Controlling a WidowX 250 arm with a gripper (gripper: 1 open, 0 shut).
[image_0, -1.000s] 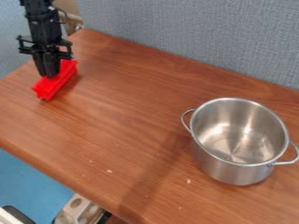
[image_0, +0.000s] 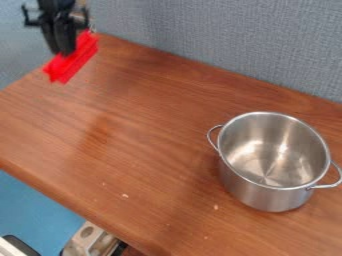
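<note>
A red block (image_0: 71, 62), long and blurred by motion, hangs in the air at the upper left, above the wooden table (image_0: 147, 130). My black gripper (image_0: 64, 52) is shut on it from above, its fingertips mostly hidden by blur and the block. A steel pot (image_0: 271, 165) with two side handles stands upright on the table at the right.
A grey padded wall (image_0: 254, 40) runs along the back. The table's middle is clear. Its left edge borders a blue surface (image_0: 34, 200), with metal fittings at the lower left.
My gripper has risen with the red block, which was lower on the table's left part a second ago. The pot has not moved.
</note>
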